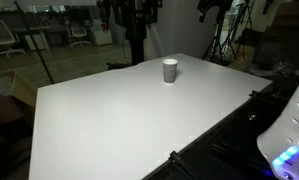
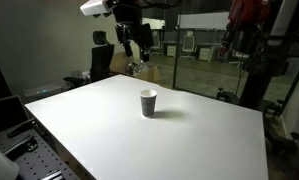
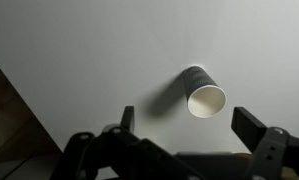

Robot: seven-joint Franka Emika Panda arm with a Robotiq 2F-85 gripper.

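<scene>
A single paper cup (image 1: 170,71) stands upright on the white table (image 1: 109,115), its mouth open at the top. From the other side the same cup (image 2: 148,104) appears grey, with a pale rim. In the wrist view, its ribbed grey wall and pale, empty-looking inside (image 3: 206,101) show below the hand, right of centre. My gripper is open, its dark fingers spread wide with nothing held between them. It hangs well above the table, clear of the cup.
Around the cup the tabletop is bare, with free room on all sides. A cardboard box (image 1: 7,112) stands beyond the table's left side in exterior view 1. Office chairs (image 1: 3,38) are visible in the background.
</scene>
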